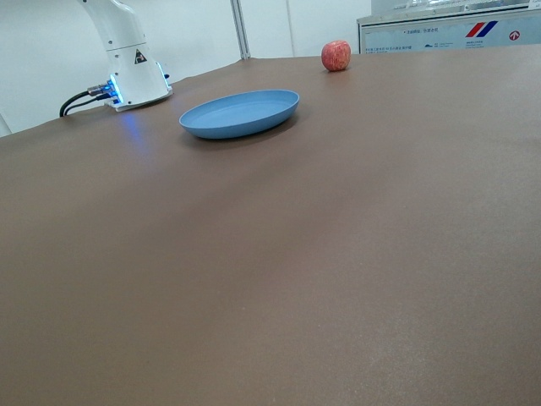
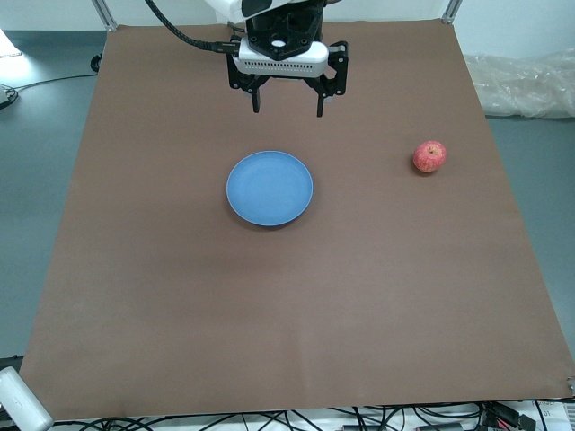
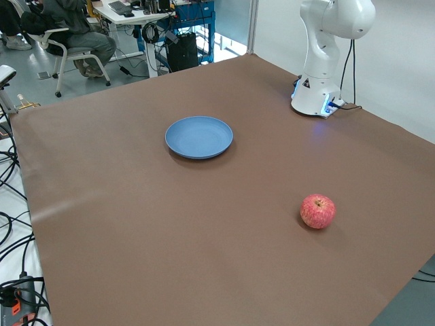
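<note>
A flat blue plate [image 2: 269,188] [image 1: 239,113] [image 3: 198,137] lies on the brown table. A red apple [image 2: 429,156] [image 1: 336,56] [image 3: 317,211] rests apart from the plate, to its right in the left camera view. The black gripper [image 2: 287,106] hangs at the top of the left camera view, beyond the plate, its two fingers spread apart with nothing visible between them. The top and right camera views show the arm's white base and lower part, but not the gripper.
The brown table [image 2: 287,305] is otherwise bare, with wide free room around plate and apple. Cables and white equipment run along one edge. In the right camera view, a person sits on a chair by a desk beyond the table.
</note>
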